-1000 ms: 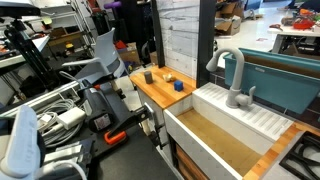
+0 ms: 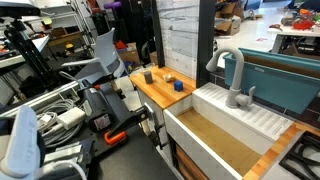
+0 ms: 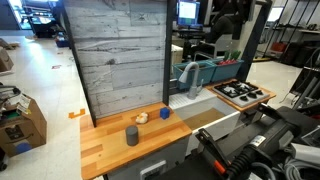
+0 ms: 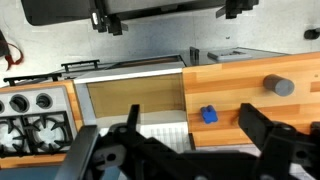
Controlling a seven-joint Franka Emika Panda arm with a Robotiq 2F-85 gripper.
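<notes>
In the wrist view my gripper stands open above the counter, its dark fingers spread wide and nothing visibly between them. A small blue object [image 4: 208,115] lies on the wooden counter near the sink's edge, and it also shows as a blue block [image 2: 181,85] in exterior view 1. Farther along the wood stands a grey cylinder [image 4: 278,86], upright in exterior view 2 as a grey cup-like piece [image 3: 132,135]. A small pale item [image 3: 147,117] lies between these two. Part of the counter is hidden by the gripper.
The sink basin [image 2: 215,140] has a brown floor and looks empty. A tall white faucet [image 2: 238,78] rises behind it. The stove [image 4: 36,120] sits past the sink. A whitewashed plank wall [image 3: 125,65] backs the wooden counter, which has bare room.
</notes>
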